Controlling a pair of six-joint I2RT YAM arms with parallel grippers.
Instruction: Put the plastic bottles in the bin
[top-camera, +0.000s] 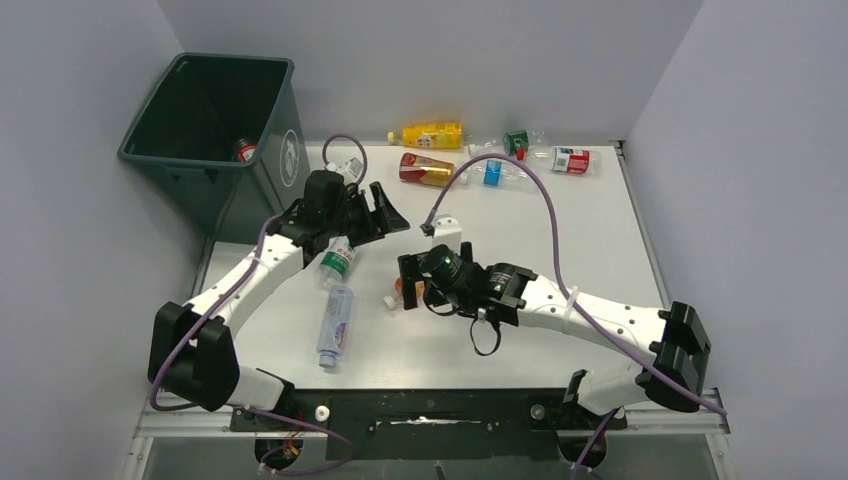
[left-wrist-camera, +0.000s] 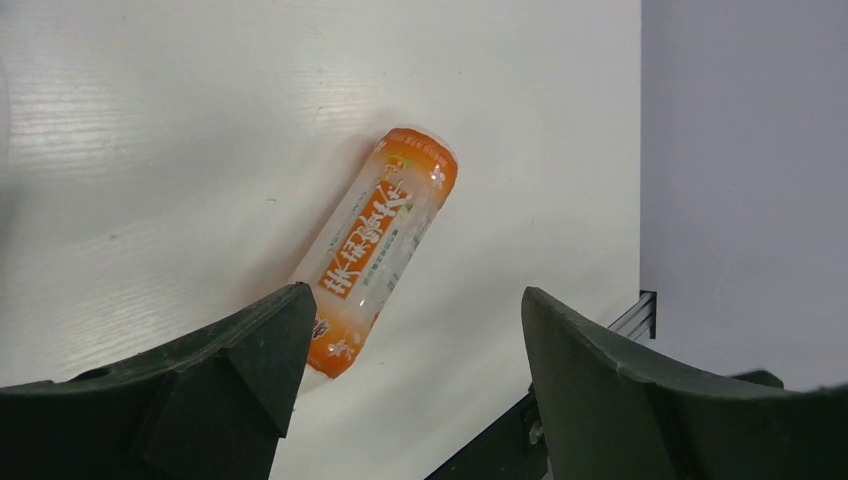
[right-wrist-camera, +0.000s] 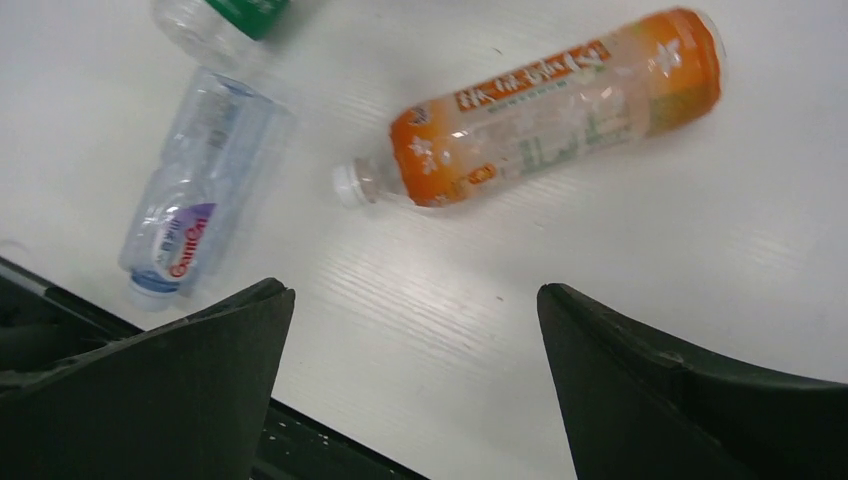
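Note:
An orange-label bottle (left-wrist-camera: 372, 236) (right-wrist-camera: 545, 100) lies on the white table, below both grippers and partly hidden in the top view. My left gripper (top-camera: 389, 215) is open with empty fingers, above and left of my right gripper (top-camera: 434, 268), which is also open and empty over that bottle. A blue-tinted bottle (top-camera: 335, 325) and a green-label bottle (top-camera: 338, 260) lie at the left. A yellow bottle (top-camera: 433, 136), a red-gold one (top-camera: 425, 169) and several clear bottles (top-camera: 505, 175) lie along the back. The dark green bin (top-camera: 290, 160) stands back left, something red inside.
Grey walls enclose the table (top-camera: 590, 240) at back and sides. Its right part is clear. Purple cables loop over both arms. The dark robot base runs along the front edge.

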